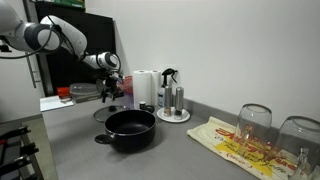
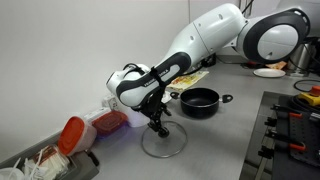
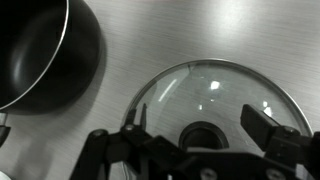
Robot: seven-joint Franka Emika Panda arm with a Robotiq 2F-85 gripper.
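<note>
A round glass lid [image 3: 185, 90] with a metal rim and a black knob [image 3: 203, 135] lies flat on the table. My gripper is open above it, with one finger on each side of the knob in the wrist view. In exterior view 2 the gripper [image 2: 158, 125] hangs over the lid [image 2: 165, 146], its tips close to the knob; whether they touch it is hard to tell. The black pot [image 1: 132, 130] stands uncovered beside the lid, and part of the pot [image 3: 75, 60] shows at the wrist view's left.
Behind the pot are paper towel rolls [image 1: 146, 88] and a white plate [image 1: 173, 117] with bottles and grinders. Upturned glass jars [image 1: 254, 123] and a yellow patterned cloth [image 1: 232, 147] lie to the right. The front of the table is clear.
</note>
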